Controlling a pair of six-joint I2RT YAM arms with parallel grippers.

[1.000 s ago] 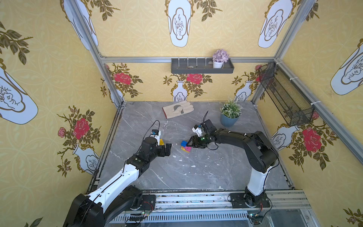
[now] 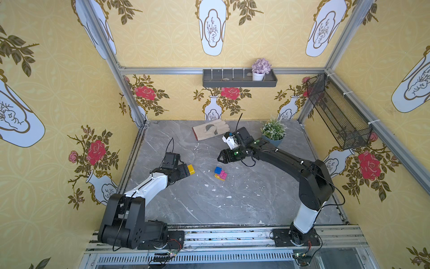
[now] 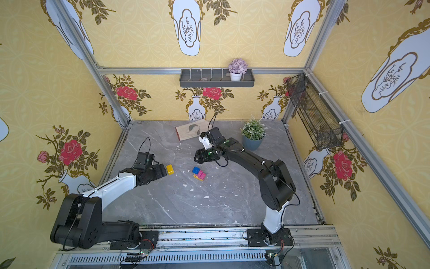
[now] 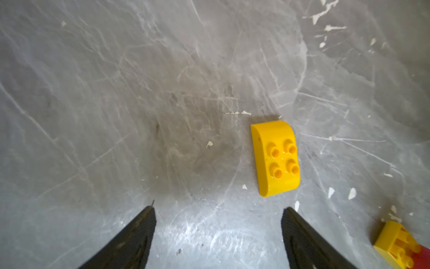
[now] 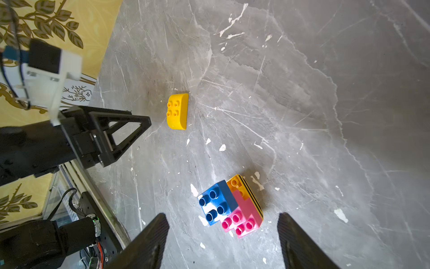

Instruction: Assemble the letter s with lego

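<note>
A lone yellow brick (image 4: 275, 159) (image 5: 177, 112) lies on the table beside my left gripper (image 2: 183, 171), which is open above the table with nothing between its fingers, the brick beyond and to the right of them. A joined cluster with a blue brick (image 5: 217, 201) (image 2: 218, 170), a pink brick (image 5: 239, 219) and a yellow-orange brick (image 5: 239, 183) beneath lies near the middle. My right gripper (image 3: 200, 156) hangs open above and just behind the cluster, nothing between its fingers.
A glove (image 2: 208, 130) lies at the back, and a potted plant (image 3: 252, 139) stands back right. A wire basket (image 2: 340, 112) hangs on the right wall. The front and sides of the table are bare.
My left gripper has moved back and left, uncovering more of the lone yellow brick. My right gripper has lifted away from the cluster toward the back.
</note>
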